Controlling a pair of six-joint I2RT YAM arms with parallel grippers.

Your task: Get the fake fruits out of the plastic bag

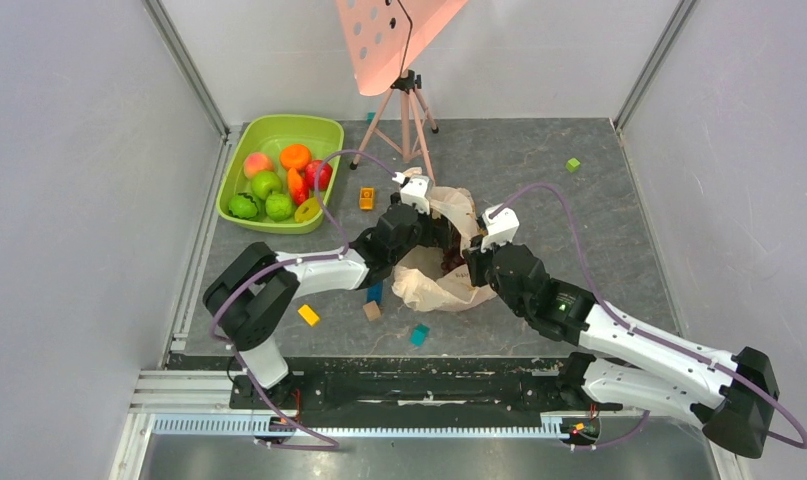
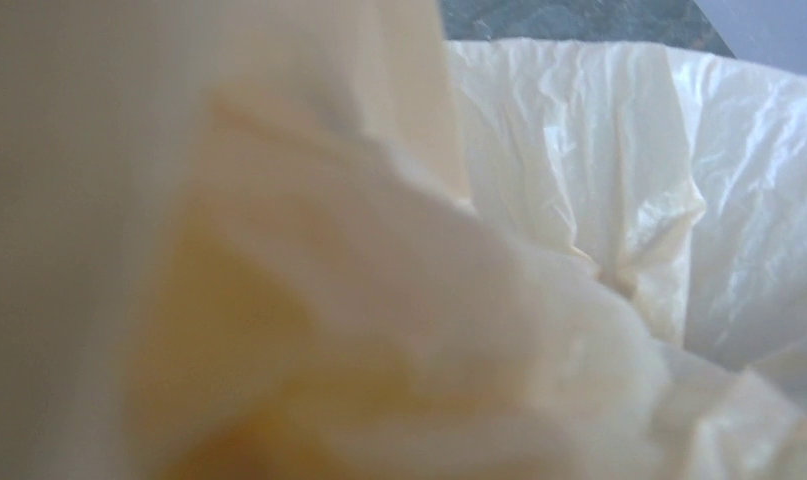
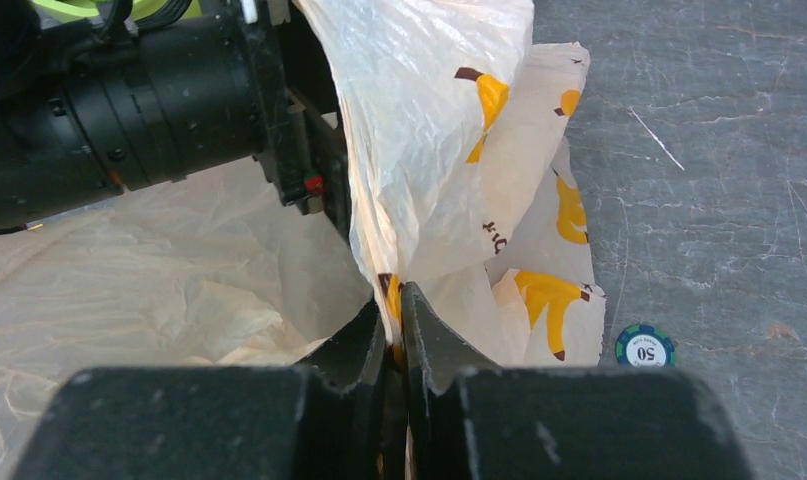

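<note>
The crumpled plastic bag (image 1: 439, 292) lies mid-table, printed with yellow shapes in the right wrist view (image 3: 439, 150), with some dark red contents visible in the top view. My left gripper (image 1: 437, 232) is inside the bag's mouth; its wrist view shows only blurred bag film (image 2: 599, 150), so its fingers are hidden, as is most of the bag's interior. My right gripper is shut on a gathered edge of the bag. The green bin (image 1: 229, 210) at back left holds several fake fruits.
A pink tripod (image 1: 419, 140) stands behind the bag. Loose blocks lie around it, including orange (image 1: 366, 197), yellow (image 1: 308, 315), teal (image 1: 419, 335) and green (image 1: 573, 164). A round chip (image 3: 645, 346) lies beside the bag. The table's right side is mostly clear.
</note>
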